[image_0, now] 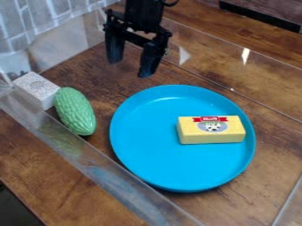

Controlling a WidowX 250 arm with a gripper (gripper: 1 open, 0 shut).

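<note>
A yellow butter box [210,130] with a red label lies on the right part of a blue plate [154,159]. A green bumpy vegetable [73,109], like a cucumber or bitter melon, lies left of the plate. The black gripper [132,56] hangs above the wooden surface behind the plate, its fingers spread apart with nothing seen between them.
A white speckled block [35,88] sits at the far left beside the green vegetable. Clear transparent walls border the work area. Bare wood shows behind the plate and to its right.
</note>
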